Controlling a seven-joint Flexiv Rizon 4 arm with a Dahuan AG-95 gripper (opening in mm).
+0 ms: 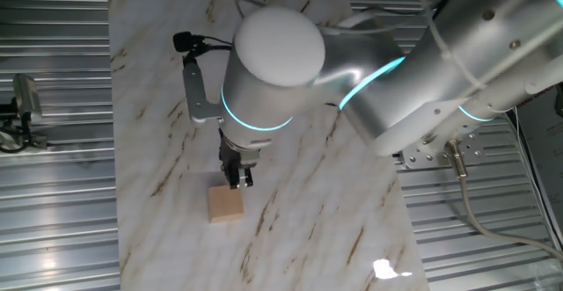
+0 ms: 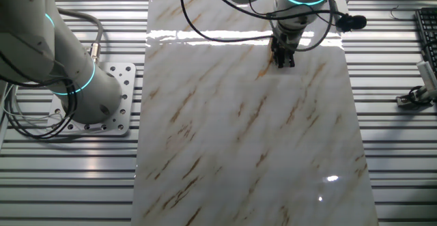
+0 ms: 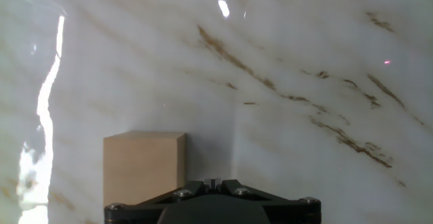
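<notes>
A pale wooden block (image 1: 226, 204) lies on the marble-patterned board, and its top and one side show large at lower left in the wrist view (image 3: 143, 170). My black gripper (image 1: 241, 184) is over the block's far edge in exterior view 1. Its fingertips stand close together, with nothing seen between them, but whether the fingers are fully shut is unclear. In the wrist view the gripper is at the bottom centre, to the right of the block. From exterior view 2 the gripper (image 2: 285, 64) hangs near the board's far end; the block does not show there.
Around the block the marble board (image 2: 225, 151) is bare. Ribbed metal surfaces (image 1: 57, 203) flank it. A small device (image 1: 26, 106) stands off the board to the left, and a cable (image 1: 479, 216) runs at right. Bright reflections streak the board.
</notes>
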